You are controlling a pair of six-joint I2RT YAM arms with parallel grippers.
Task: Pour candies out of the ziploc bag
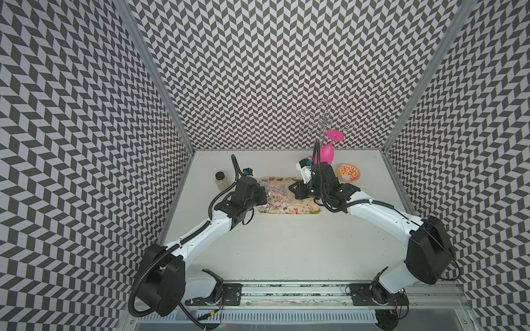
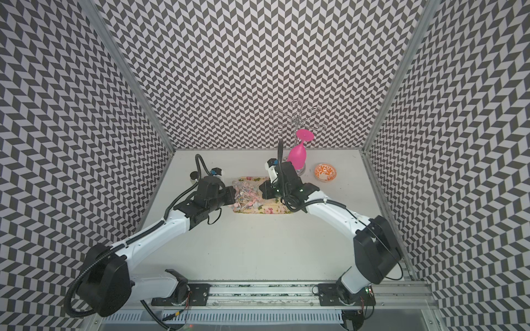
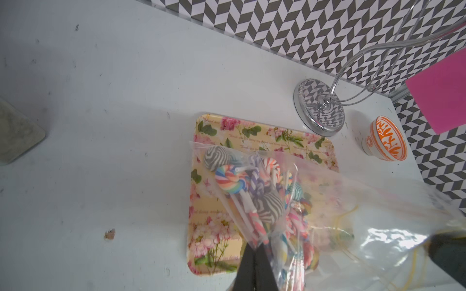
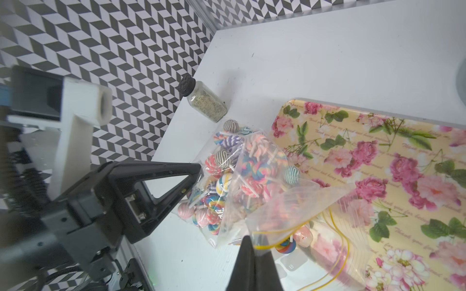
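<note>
A clear ziploc bag [image 4: 230, 194] full of striped lollipop candies [image 3: 230, 179] is held up over the flowered tray [image 4: 369, 160]. My left gripper is shut on the candy-filled end, plastic bunched at its fingertips. At the other end, my right gripper is shut on the thin film beside the yellow zip line [image 4: 342, 242]. The mouth looks spread there, with a loose flap of plastic. Most candies sit toward the left end; a few show near the zip. No loose candy shows on the tray's bare part.
A capped jar [image 4: 206, 99] stands at the table's left. Behind the right arm are a metal stand [image 3: 320, 104] with a pink item [image 2: 297, 157], and an orange-white bowl [image 2: 325, 172]. The front of the table [image 1: 281, 248] is clear.
</note>
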